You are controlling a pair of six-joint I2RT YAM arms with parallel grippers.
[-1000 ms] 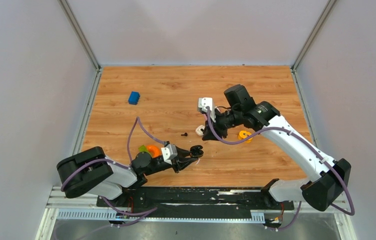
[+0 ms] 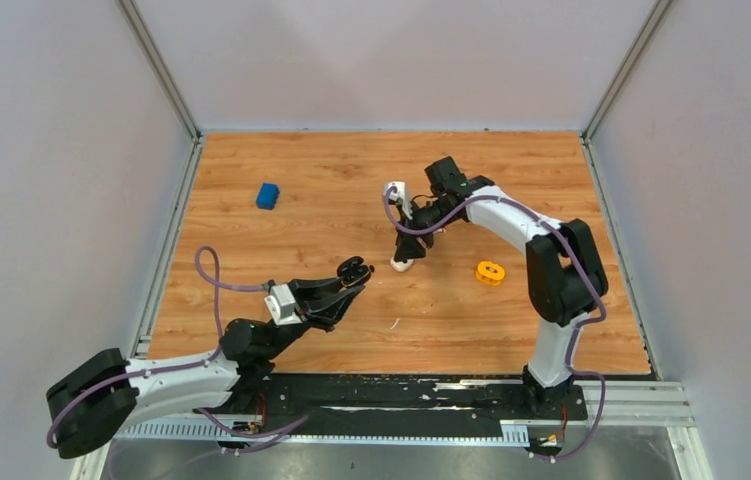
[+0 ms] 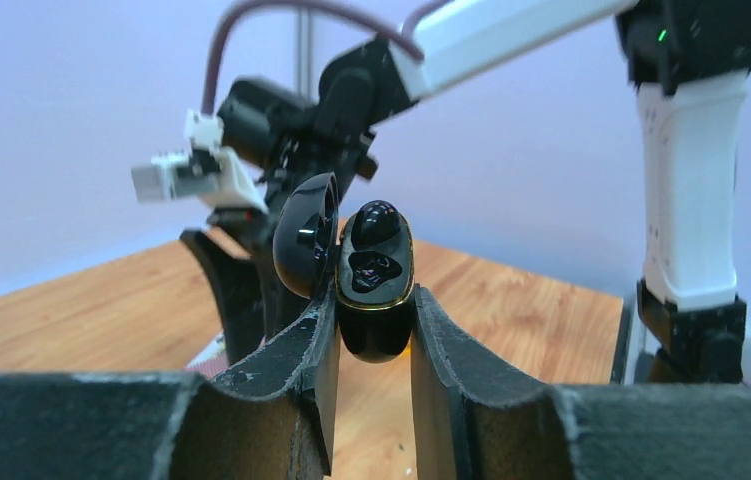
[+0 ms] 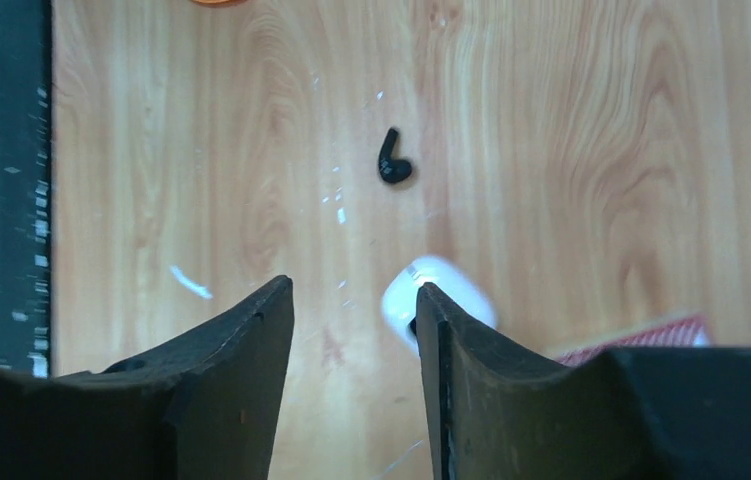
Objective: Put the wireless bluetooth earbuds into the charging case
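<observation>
The black charging case point(image 3: 376, 285) is held upright with its lid point(image 3: 308, 235) open, my left gripper shut on its base. A glossy rounded shape shows in the upper part of its inside; whether that is an earbud I cannot tell. In the top view the case point(image 2: 353, 271) hangs left of the table's middle. On the bare wood lies a single black earbud point(image 4: 394, 160), stem pointing away in the right wrist view. My right gripper is above the table, its fingers apart and empty, the earbud out beyond the fingertips.
A white rounded block point(image 4: 438, 295) lies close to the earbud, partly behind one right finger. The yellow ring-like piece point(image 2: 490, 273) is at the right, a blue block point(image 2: 267, 196) at the far left. A pink-patterned item point(image 4: 641, 342) shows partly. The back of the table is clear.
The left arm has carried the case left and a little away from the front edge. My right arm swung leftward and now stands over the white block. The earbud appears unmoved.
</observation>
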